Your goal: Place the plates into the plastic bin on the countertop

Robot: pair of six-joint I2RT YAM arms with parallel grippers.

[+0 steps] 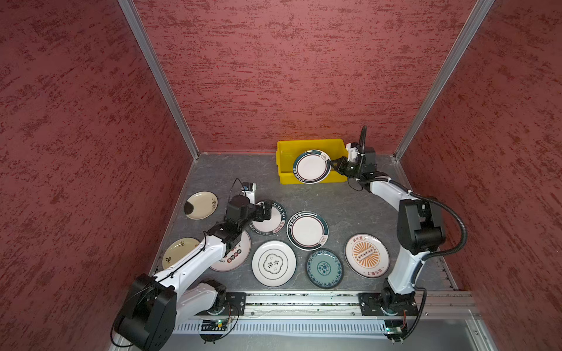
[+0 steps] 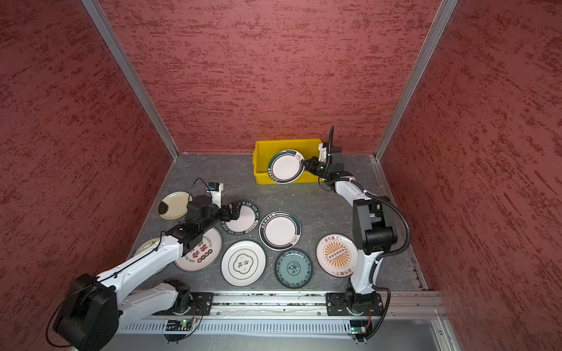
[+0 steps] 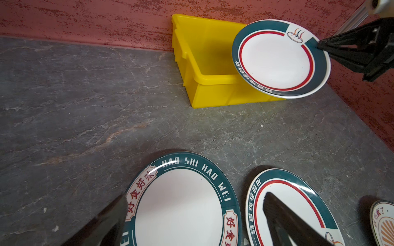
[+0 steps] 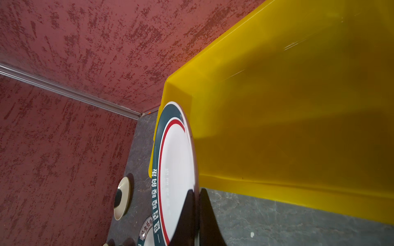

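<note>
My right gripper [image 1: 333, 165] is shut on the rim of a white plate with a dark green and red border [image 1: 311, 166], seen tilted in the left wrist view. That plate hangs over the front part of the yellow bin [image 4: 295, 123], whose visible inside is empty. Open, with nothing between its fingers, my left gripper is above the HAO SHI HAO WEI plate [image 3: 178, 201]. To that plate's right lies another green-bordered plate [image 1: 308, 231]. In the front row are a white plate [image 1: 274, 263], a teal plate [image 1: 324, 268] and an orange sunburst plate [image 1: 367, 255].
At the left lie two cream plates, the back one [image 1: 201, 205] with a dark patch. A plate with red characters [image 1: 234, 255] is partly under the left arm. Bare grey countertop [image 1: 228, 166] stretches left of the bin, which stands near the back wall.
</note>
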